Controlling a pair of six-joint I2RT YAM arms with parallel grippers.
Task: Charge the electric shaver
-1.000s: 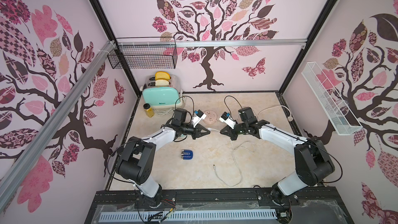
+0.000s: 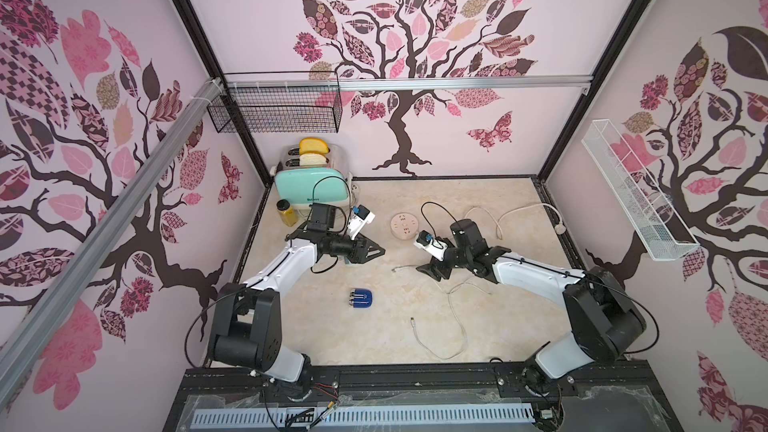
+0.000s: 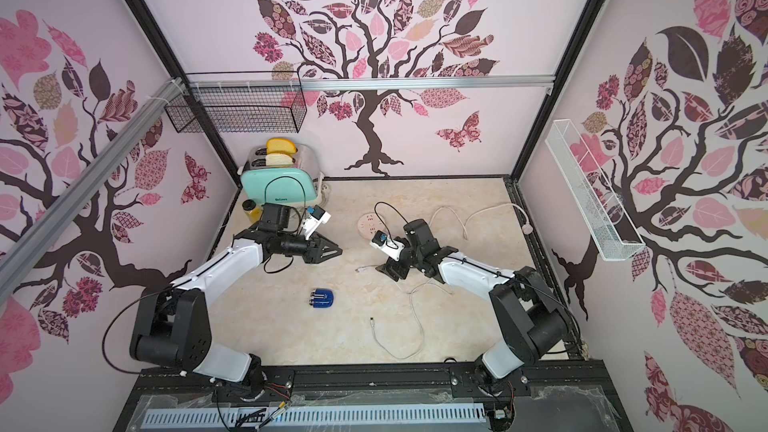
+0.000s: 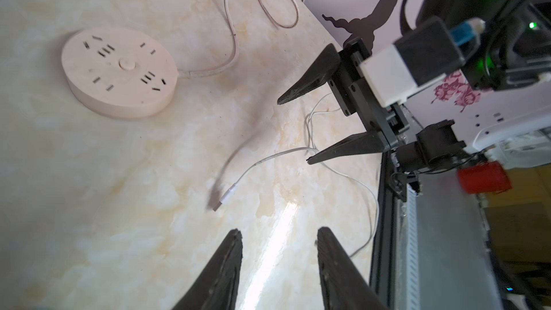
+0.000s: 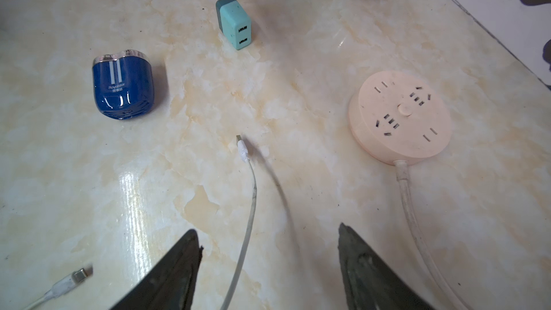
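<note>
The blue shaver [image 5: 122,85] sits on the tabletop, left of centre. A teal two-port USB charger [image 5: 234,21] stands behind it in the right wrist view. The round pink power strip [image 5: 399,112] is at the back. A white cable plug [image 5: 242,149] lies between them; another cable end [image 5: 70,281] lies nearer the front. My left gripper hangs over the table with its fingers apart and empty. My right gripper is open above the cable, empty.
A mint toaster [image 2: 309,184] and a yellow jar [image 2: 286,213] stand at the back left. Wire baskets [image 2: 277,108] hang on the walls. The front middle of the table is mostly clear apart from loose cables.
My left gripper has drawn back to the left. The right arm has lowered and shifted, now slightly left of where it was a second ago.
</note>
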